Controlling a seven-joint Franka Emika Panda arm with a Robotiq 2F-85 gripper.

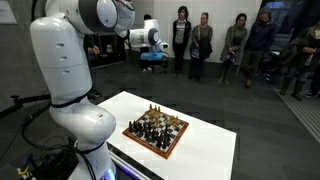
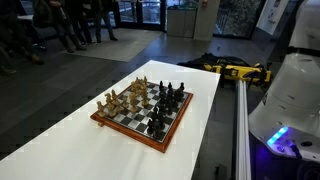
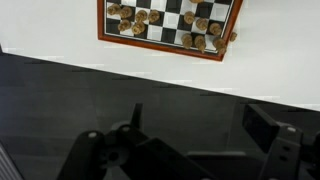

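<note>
A chessboard [image 2: 125, 122] with a brown rim lies on a white table, covered with dark pieces [image 2: 155, 124] along one side and tan pieces [image 2: 107, 108] along the other. My gripper is open, its two fingers far apart with only dark floor between them. In exterior view 1 the gripper [image 1: 154, 66] hangs high and well beyond the board, touching nothing. The wrist view catches just the board's tan-piece side [image 3: 205, 40] at the top; the dark pieces are out of that view.
The white table [image 1: 205, 155] is bare around the board. Several people [image 1: 203, 42] stand along the back wall, away from the table. Cables and dark gear [image 2: 232, 70] lie beside the arm's base.
</note>
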